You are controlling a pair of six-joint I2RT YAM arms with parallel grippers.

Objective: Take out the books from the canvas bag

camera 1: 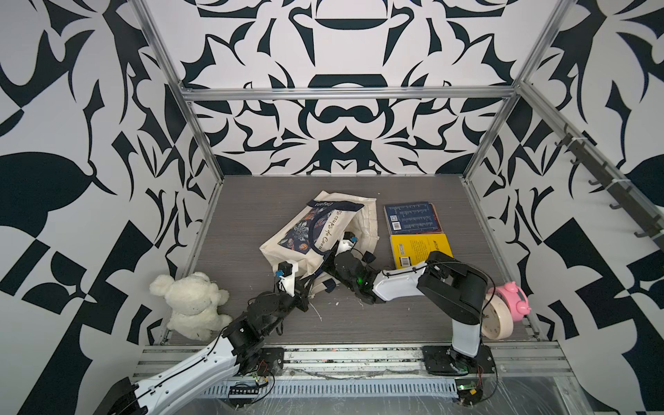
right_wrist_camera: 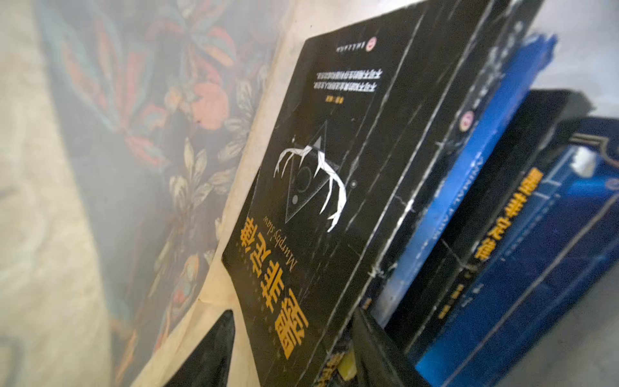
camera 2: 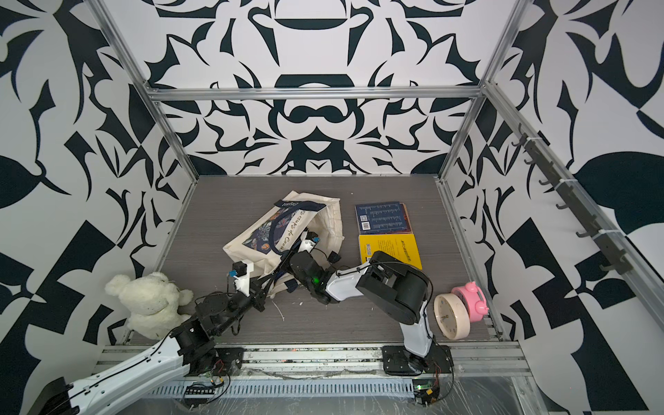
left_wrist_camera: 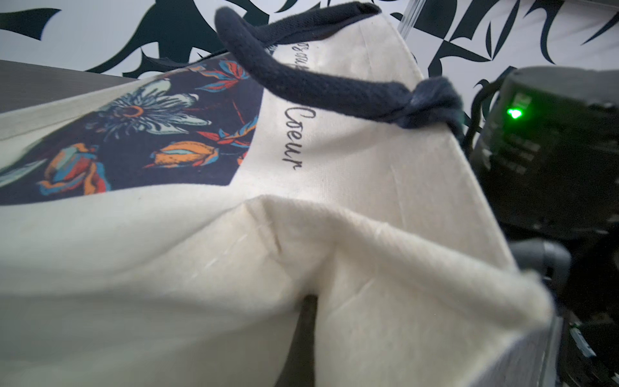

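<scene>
The canvas bag (camera 1: pixel 290 249) lies on its side with floral print and dark strap. My left gripper (camera 1: pixel 303 290) is at its mouth, shut; in the left wrist view its dark tip disappears into a cream fold of cloth. My right gripper (camera 1: pixel 330 257) reaches into the opening. In the right wrist view its fingers stand open before a stack of books inside: a black book (right_wrist_camera: pixel 322 161), blue ones (right_wrist_camera: pixel 528 283) and another dark one behind.
A dark blue book (camera 1: pixel 412 217) and a yellow book (camera 1: pixel 419 250) lie at the right. A white teddy (camera 1: pixel 190 307) sits left front; a pink object (camera 1: pixel 512 301) and round clock (camera 2: pixel 452 316) sit right front. The back left of the table is clear.
</scene>
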